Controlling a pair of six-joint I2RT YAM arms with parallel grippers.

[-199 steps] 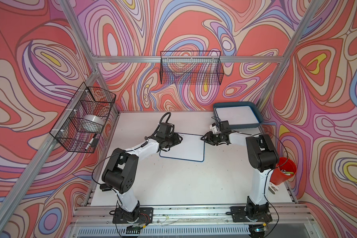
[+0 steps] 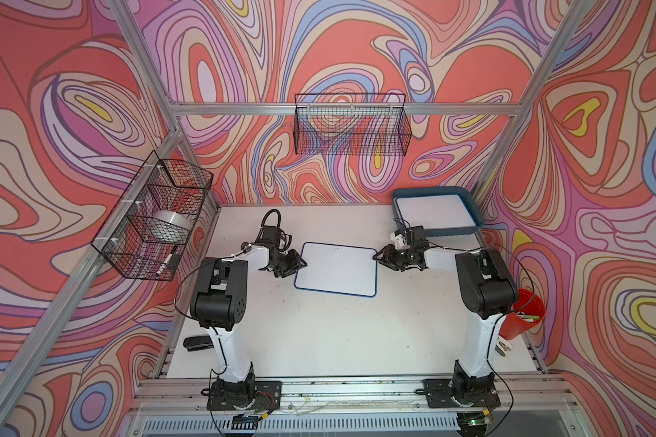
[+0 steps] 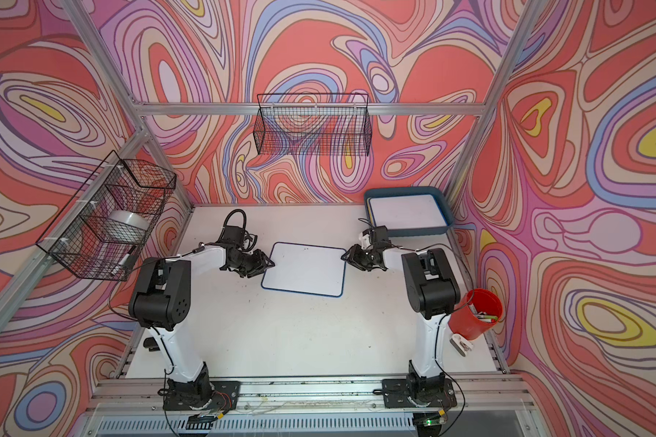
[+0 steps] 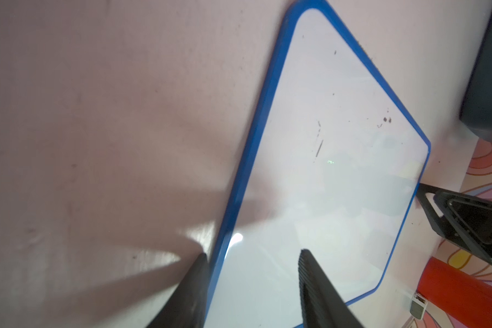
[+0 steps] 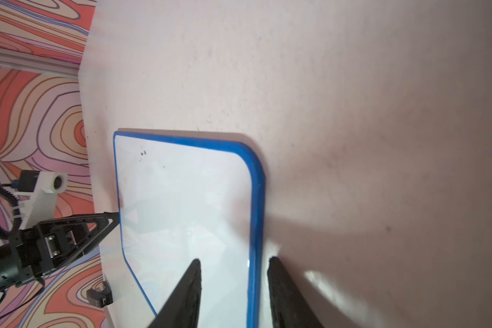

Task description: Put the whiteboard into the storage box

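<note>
A white whiteboard [image 2: 336, 270] with a blue rim lies flat in the middle of the table. At its left edge, my left gripper is part open; one fingertip is outside the blue rim and the other above the white face. On the opposite side, my right gripper stands open, its fingers to either side of the right rim. Neither gripper visibly presses on the rim. The dark blue storage box [image 2: 436, 232] stands at the back right of the table, with a flat white panel [image 2: 435, 211] showing inside.
A red bucket [image 3: 476, 314] with things in it stands at the right edge, a small eraser-like item [image 3: 460, 343] beside it. Wire baskets [image 2: 352, 131] hang on the back and left frame. The table's front area has a small black item at its left end.
My left gripper has moved left and down, from over the whiteboard to its left edge. The right arm has shifted only slightly. The whiteboard has barely moved.
</note>
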